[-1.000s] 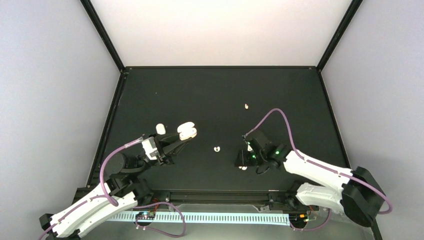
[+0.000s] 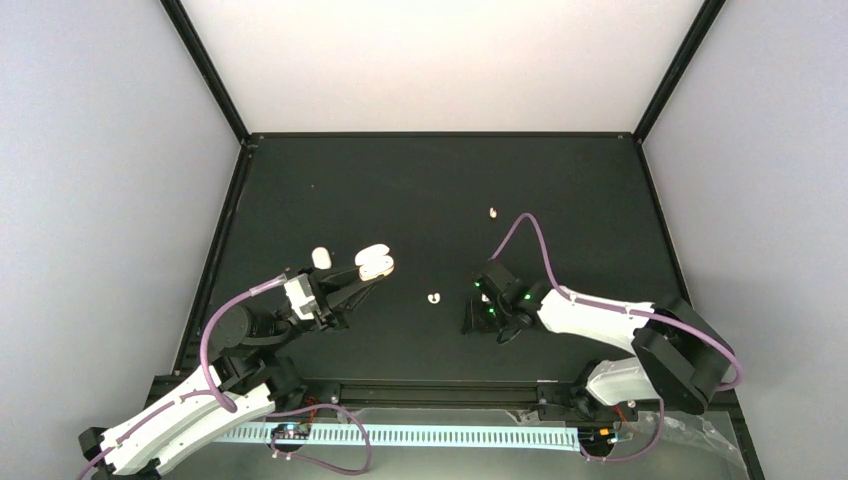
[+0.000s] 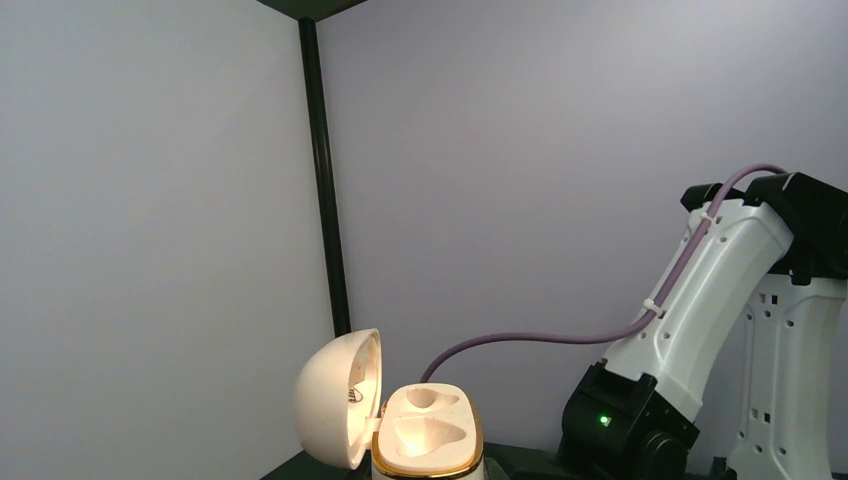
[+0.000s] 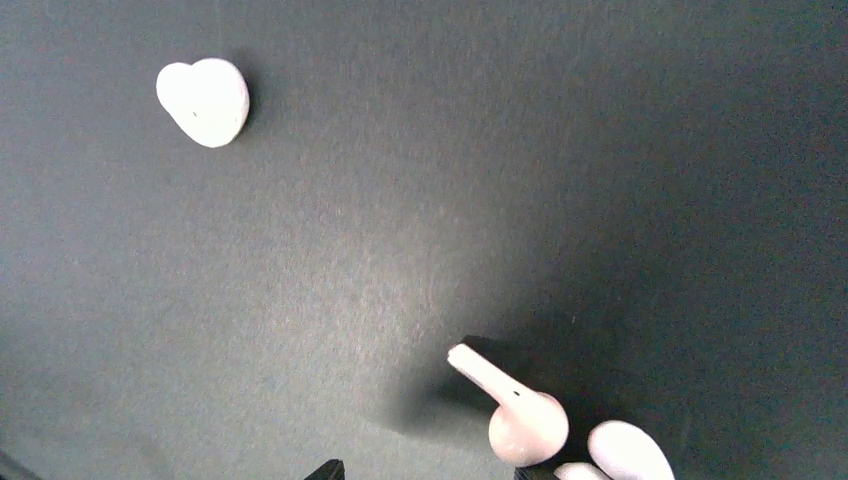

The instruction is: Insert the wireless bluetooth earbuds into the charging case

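My left gripper [image 2: 355, 285] is shut on the white charging case [image 2: 376, 266], held raised at left-centre; in the left wrist view its lid [image 3: 330, 400] stands open and both slots [image 3: 425, 428] are empty. My right gripper [image 2: 470, 315] hangs low at centre-right; its fingers show only as tips at the bottom edge of the right wrist view, apart. There, a white earbud with stem [image 4: 520, 425] lies just beyond them, beside more white pieces [image 4: 625, 450]; another white piece [image 4: 205, 100] lies at upper left.
Small white pieces lie on the black mat at centre [image 2: 434, 298] and further back [image 2: 493, 213]. A white piece [image 2: 321, 257] shows left of the case. The back of the mat [image 2: 420, 170] is mostly clear.
My right arm has moved leftward across the mat, toward the centre. The left arm and case have stayed still.
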